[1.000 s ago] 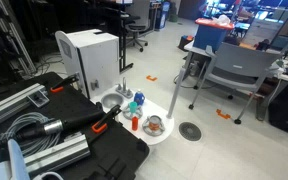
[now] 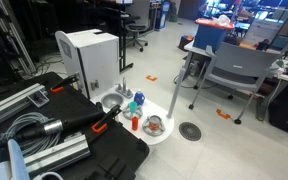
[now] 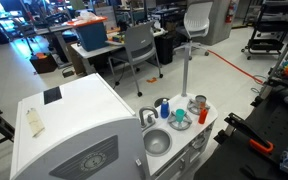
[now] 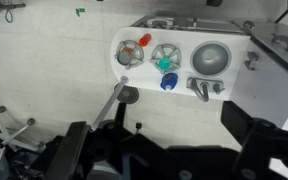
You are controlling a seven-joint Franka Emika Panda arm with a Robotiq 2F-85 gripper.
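In the wrist view my gripper is open, its dark fingers wide apart at the lower edge, nothing between them. It faces down over a small white toy kitchen counter (image 4: 189,92). On the counter are a metal sink (image 4: 211,58), a faucet (image 4: 197,88) and two burners. A teal object (image 4: 165,64) sits on one burner, with a blue object (image 4: 169,81) beside it. Near the other burner stands a small red object (image 4: 145,40). A metal pot-like thing (image 3: 199,101) rests on that burner. I cannot make out the gripper in the exterior views.
A white cabinet (image 2: 88,60) rises beside the sink, and a pale post (image 3: 185,68) stands at the counter's other end. A black table (image 2: 114,155) with orange-handled clamps (image 2: 106,121) and cables (image 2: 26,125) borders it. Open floor lies beyond, with a grey chair (image 2: 234,68).
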